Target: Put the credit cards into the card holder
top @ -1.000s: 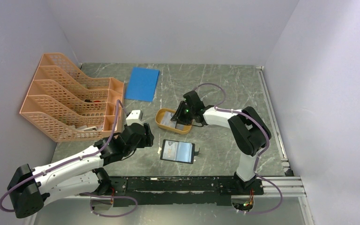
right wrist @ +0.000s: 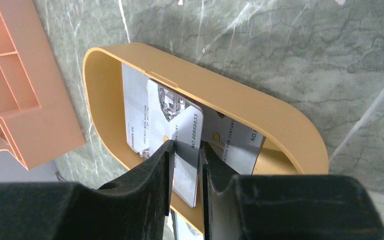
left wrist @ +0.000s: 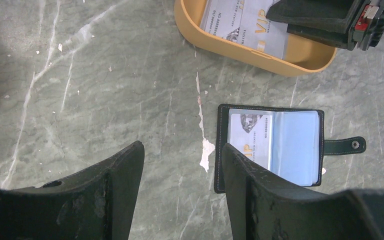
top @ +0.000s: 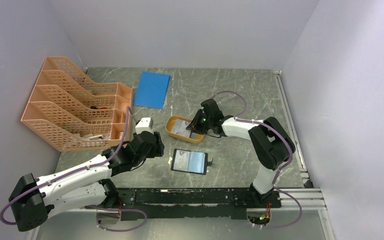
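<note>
The black card holder [left wrist: 222, 131] lies open on the table, a white card [left wrist: 250, 132] in its left pocket; its right pocket [left wrist: 300, 145] looks empty. Several VIP cards lie in a yellow oval tray [top: 181, 138]. In the right wrist view, a tilted card [right wrist: 182, 120] rests over others, one edge raised. My right gripper reaches into the tray with its fingers a small gap apart around that card's edge; the gap shows the card's face, without a clear grip. Left of the holder, my left gripper hovers open and empty.
A tan slatted organizer [top: 75, 107] stands at the left with small items inside. A flat blue sheet [top: 152, 90] lies behind the tray. The holder's strap [left wrist: 344, 146] sticks out to the right. The table's back right is clear.
My right gripper has shifted slightly toward the front and right, over the tray. The left arm, tray and holder stay in place.
</note>
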